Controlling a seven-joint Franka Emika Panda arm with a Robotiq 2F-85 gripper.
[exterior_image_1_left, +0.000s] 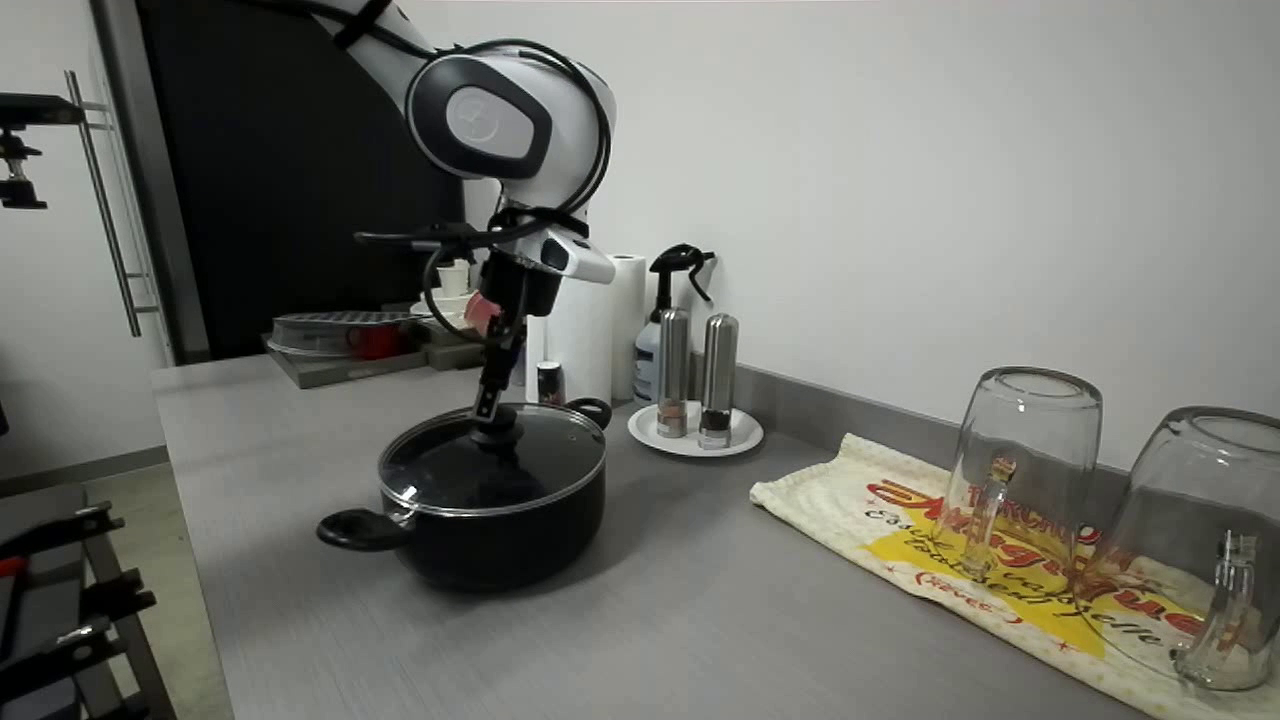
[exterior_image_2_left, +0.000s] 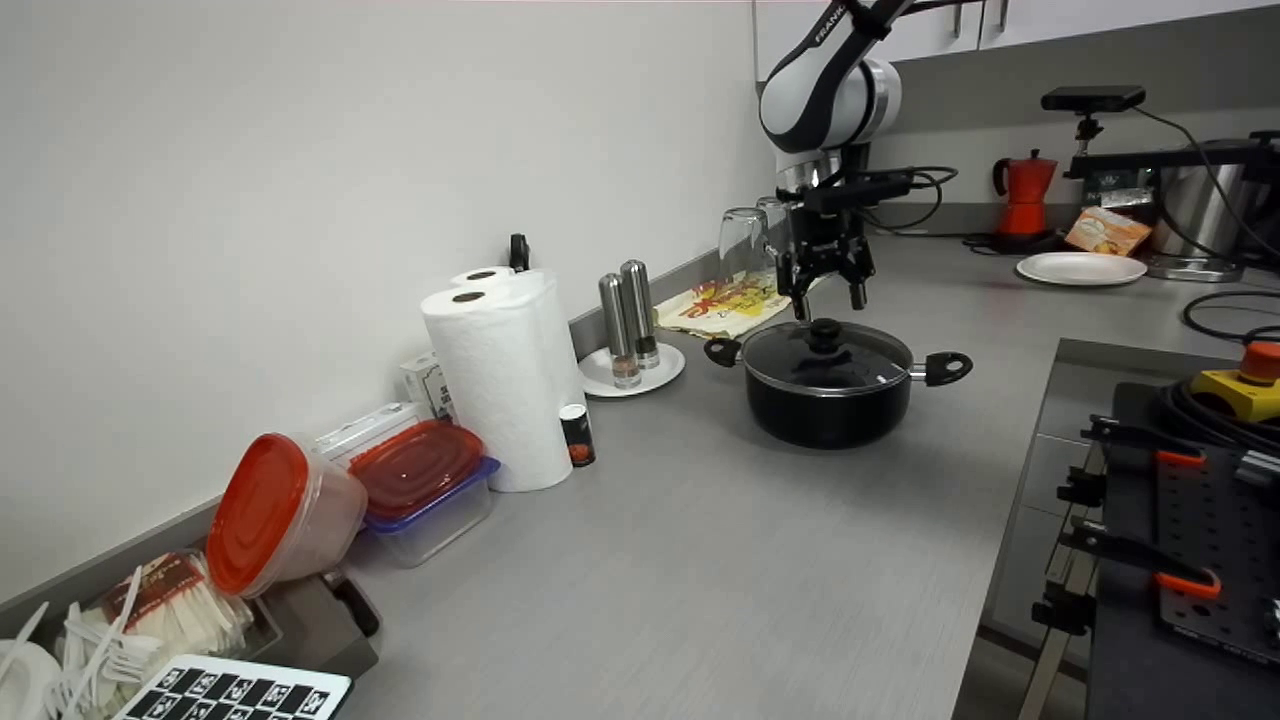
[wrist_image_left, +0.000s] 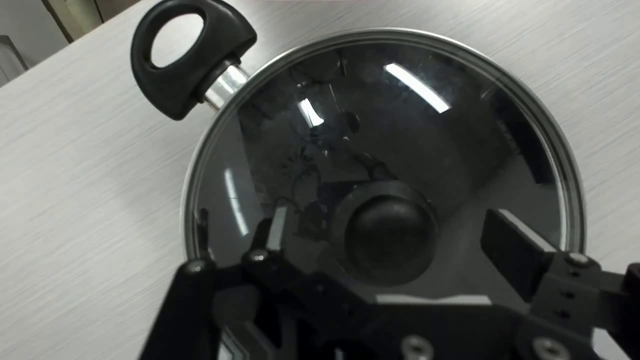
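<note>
A black two-handled pot stands on the grey counter, covered by a glass lid with a steel rim. The lid's round black knob lies between my gripper's spread fingers in the wrist view, with a gap on either side. My gripper points down over the pot, open and holding nothing. In exterior view 1 one finger overlaps the near side of the knob; whether it touches cannot be told there.
Behind the pot, a white plate carries two steel mills. Paper towel rolls stand along the wall. Upturned glass mugs rest on a printed cloth. The counter in front of the pot is bare.
</note>
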